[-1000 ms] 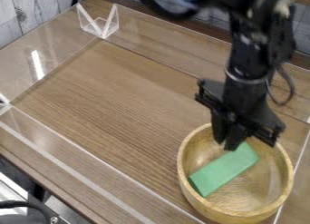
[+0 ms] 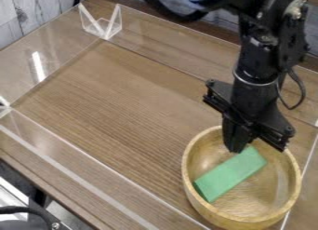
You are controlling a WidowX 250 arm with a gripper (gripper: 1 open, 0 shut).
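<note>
The black robot arm reaches down from the top right to a tan bowl [image 2: 271, 193] at the bottom right. Its gripper [image 2: 246, 141] hangs over the bowl's back part, just behind a green block [image 2: 229, 176] lying inside. The fingertips are dark and overlap, so whether they are open or shut is unclear. The block rests on the bowl floor.
The wooden table [image 2: 112, 122] is clear across the middle and left. A clear plastic holder [image 2: 102, 20] stands at the back left, and dark cables lie at the bottom left corner.
The arm looks sharper now and slightly shifted, having moved a little to the right over the bowl. The bowl and green block look unmoved.
</note>
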